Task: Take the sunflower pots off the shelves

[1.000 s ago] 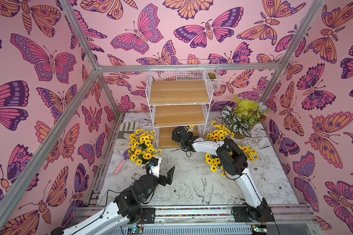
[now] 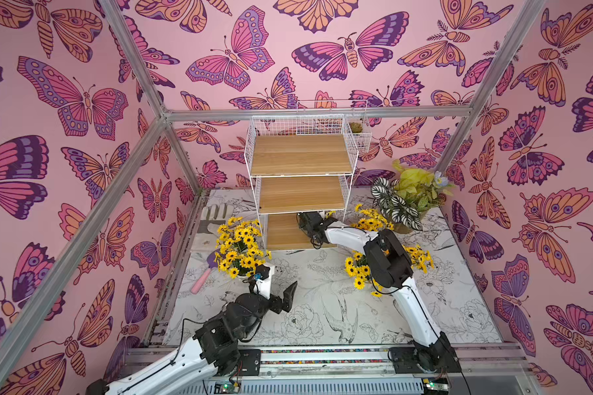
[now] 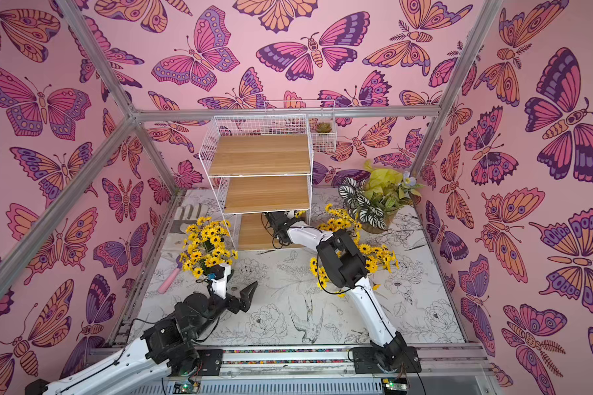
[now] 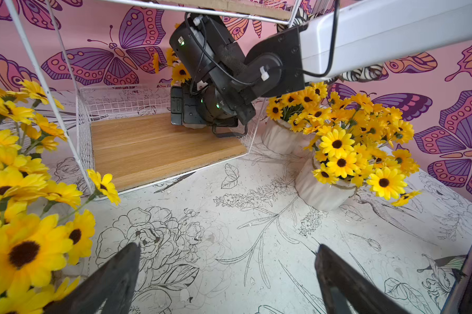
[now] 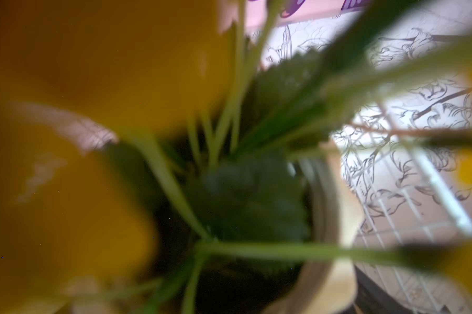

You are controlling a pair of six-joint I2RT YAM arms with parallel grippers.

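My right gripper (image 2: 309,225) reaches into the bottom shelf (image 4: 152,151), around a sunflower pot (image 5: 340,209) mostly hidden by the wrist; its fingers are too hidden and blurred to judge contact. The two upper shelves (image 2: 301,155) are bare. Sunflower pots stand on the table: one (image 2: 240,247) left of the rack, and two (image 4: 327,188) (image 4: 277,136) to its right. My left gripper stands open low at the front beside the left flowers, nothing between its fingers.
A leafy plant group (image 2: 408,204) fills the back right corner. A pink-handled tool (image 2: 201,283) and a glove (image 2: 214,217) lie at the left. The front middle of the table (image 2: 322,302) is clear.
My right arm's wrist has shifted a little to the right within the bottom shelf. My left arm moved very slightly right.
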